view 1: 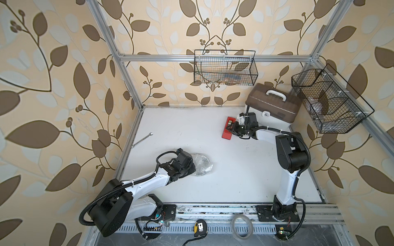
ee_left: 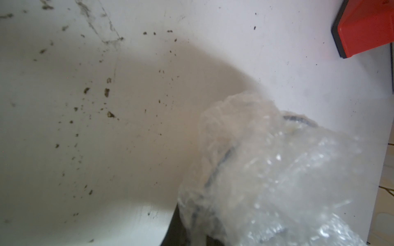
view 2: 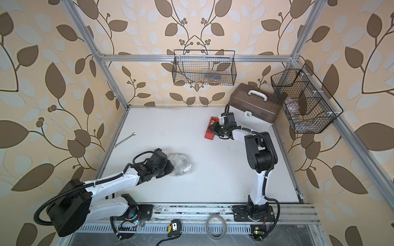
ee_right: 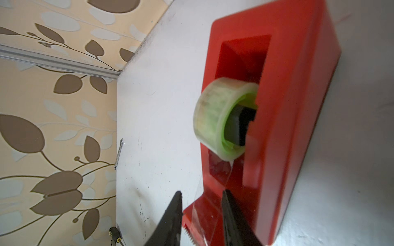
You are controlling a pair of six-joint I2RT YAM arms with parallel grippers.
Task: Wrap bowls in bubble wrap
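Observation:
A bowl wrapped in crumpled bubble wrap (view 1: 201, 164) rests at the lower middle of the white table, its dark rim showing through the plastic (ee_left: 266, 172) in the left wrist view. My left gripper (view 1: 188, 168) is shut on that bundle, its fingers mostly hidden behind it. At the back right, a red tape dispenser (view 2: 209, 134) holds a clear tape roll (ee_right: 213, 114). My right gripper is over the dispenser's cutter end, fingers part open below the roll; whether they touch the tape strip is unclear.
A brown-lidded case (view 1: 268, 98) stands behind the dispenser. Wire baskets (view 2: 204, 67) hang on the back and right frames. A metal wrench (view 1: 141, 139) lies along the left side; the middle and front right of the table are clear.

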